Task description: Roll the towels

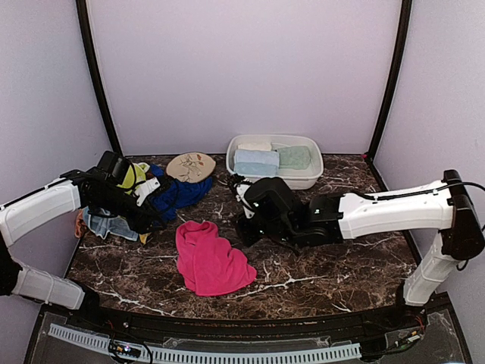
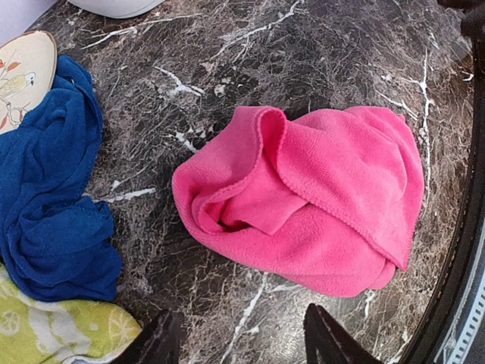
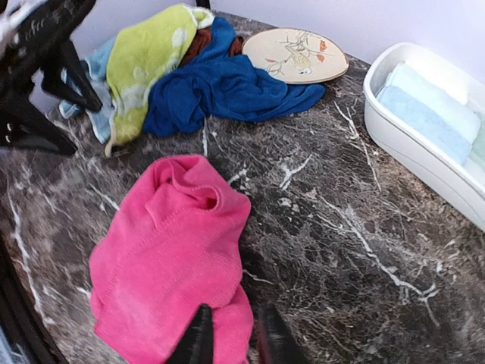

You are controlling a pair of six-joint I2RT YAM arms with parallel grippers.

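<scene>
A pink towel (image 1: 211, 262) lies crumpled on the dark marbled table, loosely folded over itself. In the left wrist view its raised fold and loose edge (image 2: 261, 152) face upward. My left gripper is open, left of the pink towel, with bare table between its fingers. My right gripper hovers at the pink towel's right side, its fingers (image 3: 198, 334) parted by a narrow gap and holding nothing. A white bin (image 1: 311, 174) at the back holds folded towels: light blue (image 1: 256, 161), pale green (image 1: 294, 158) and whitish (image 1: 255, 145).
Blue cloth (image 1: 182, 194), yellow-green cloth (image 3: 148, 64) and light blue cloth (image 1: 110, 225) are piled at the left, partly under my left arm. A round embroidered piece (image 1: 191, 167) lies behind them. Free table shows around the pink towel, mainly in front and to its right.
</scene>
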